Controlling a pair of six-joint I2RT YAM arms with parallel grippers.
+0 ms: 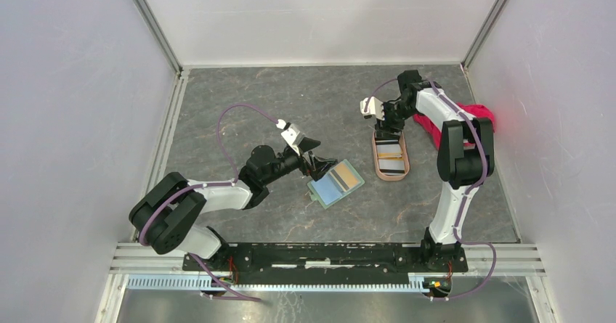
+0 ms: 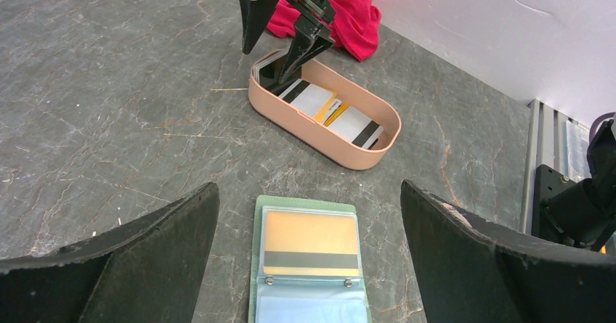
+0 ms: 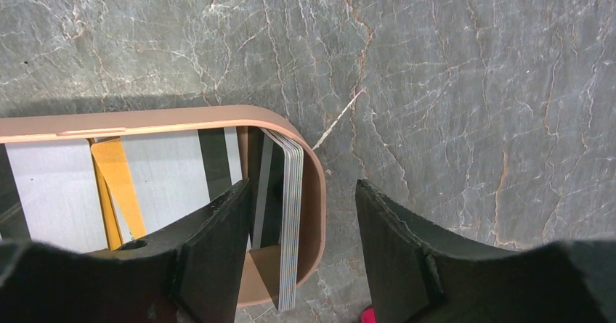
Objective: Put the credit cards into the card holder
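Note:
In the right wrist view a stack of credit cards (image 3: pixel 290 214) stands on edge near the end wall of a peach box (image 3: pixel 240 114). My right gripper is partly open over that end. One finger is inside the box and the other beyond its end wall, with the stack's edge showing in the gap. More cards (image 3: pixel 163 178), white with dark stripes, lie flat in the box. The card holder (image 2: pixel 309 237), green-edged with yellow and blue panels, lies flat on the table. My left gripper hovers by it, open and empty.
A red cloth (image 1: pixel 476 110) lies behind the right arm, beside the box. Bare grey table (image 1: pixel 240 127) extends across the left and back. White walls bound the sides.

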